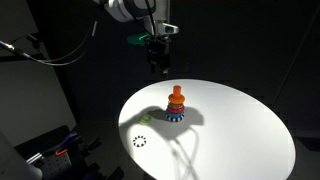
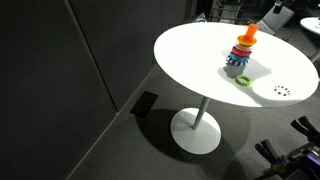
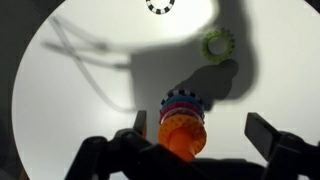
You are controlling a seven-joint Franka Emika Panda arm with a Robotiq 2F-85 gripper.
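Note:
A ring stack of several colours with an orange top (image 1: 177, 98) stands upright on the round white table (image 1: 245, 130). Lying flat on its own is a green ring (image 3: 217, 45), to the upper right of the stack in the wrist view. A black-and-white ring (image 1: 139, 141) lies separately near the table's edge. My gripper (image 1: 158, 69) hangs well above the table, open and clear of everything. From the wrist, the orange top (image 3: 182, 136) appears low between the spread fingers, well below them.
Broad bare tabletop (image 2: 195, 50) lies away from the loose rings. A dark floor surrounds the table, which stands on a single white pedestal (image 2: 197, 130). Shadows of the arm fall across the tabletop around the stack.

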